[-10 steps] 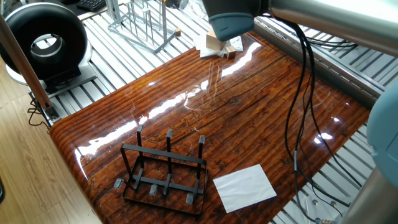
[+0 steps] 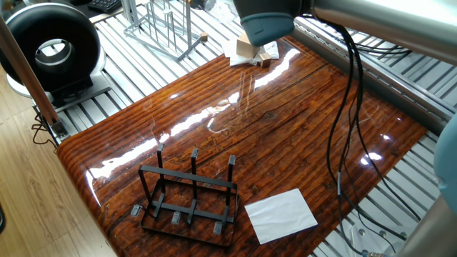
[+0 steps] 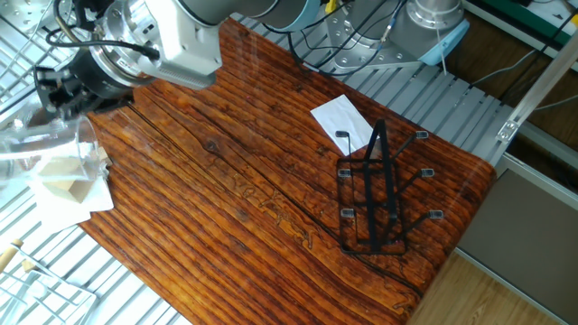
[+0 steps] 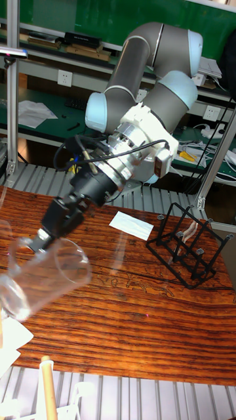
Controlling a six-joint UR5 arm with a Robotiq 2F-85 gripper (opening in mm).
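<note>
In the third exterior view, my gripper (image 4: 40, 243) is shut on the handle of a clear, see-through cup (image 4: 52, 280), which lies on its side in the air above the left part of the wooden table. The second exterior view has the gripper (image 3: 56, 97) at the upper left, with the clear cup (image 3: 77, 144) below it. Its fingers are dark and partly blurred there. Apart from the cup stands a black wire rack (image 2: 187, 203) with several capped prongs (image 2: 195, 153); it is empty. The first exterior view does not include the gripper.
A white sheet (image 2: 282, 215) lies flat beside the rack. Small cardboard boxes (image 2: 246, 47) sit at the table's far edge, and a grey wire rack (image 2: 168, 32) stands beyond. Dark cables (image 2: 350, 107) hang from the arm. The middle of the wooden table (image 2: 214, 143) is bare.
The blue arm joint at the right edge of the first exterior view has shifted slightly to the right. The rack, sheet and boxes have stayed put.
</note>
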